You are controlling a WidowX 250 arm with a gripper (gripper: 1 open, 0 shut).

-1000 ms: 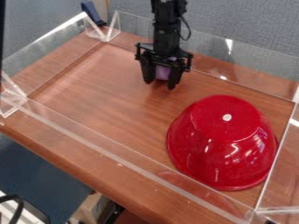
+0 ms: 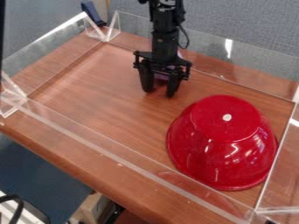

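My black gripper (image 2: pixel 160 83) hangs down from the top of the view over the back middle of the wooden table, its fingers low near the surface. A small purplish object (image 2: pixel 162 74) is partly visible behind and between the fingers; whether they grip it cannot be told, as the gripper hides most of it. A large red upturned bowl (image 2: pixel 219 144) rests on the right side of the table.
Clear plastic walls (image 2: pixel 117 162) border the wooden table (image 2: pixel 93 101). The left and middle of the surface are free. A grey wall stands behind.
The gripper has shifted very slightly left and down, and less of the purplish object shows around it. The red bowl is unmoved.
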